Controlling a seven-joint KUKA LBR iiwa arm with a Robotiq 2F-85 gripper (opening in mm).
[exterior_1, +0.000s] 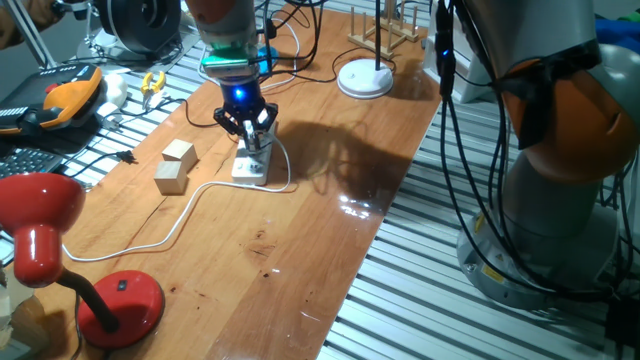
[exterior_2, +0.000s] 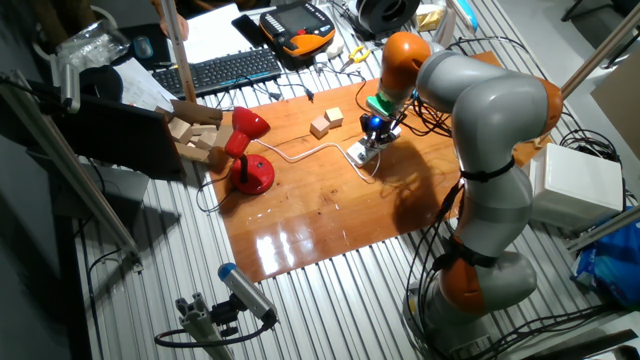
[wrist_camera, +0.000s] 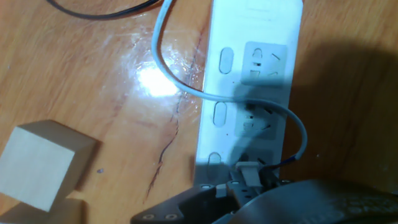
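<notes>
A white power strip (wrist_camera: 255, 18) lies on the wooden table, with several sockets and oval switches facing up. At its near end in the wrist view, a pale plug (wrist_camera: 250, 173) with a white cable (wrist_camera: 214, 96) stands over a socket. My gripper (exterior_1: 252, 143) points down at the strip, shut on the plug. How deep the plug sits cannot be seen, as the fingers (wrist_camera: 186, 205) cover that end. The cable loops past the strip and runs across the table to the red lamp (exterior_1: 122, 308).
Two wooden blocks (exterior_1: 171, 178) lie left of the strip. A white round base (exterior_1: 365, 79) and a wooden peg rack (exterior_1: 385, 36) stand at the back. Dark cables (exterior_1: 300, 50) hang behind the gripper. The table's front middle is clear.
</notes>
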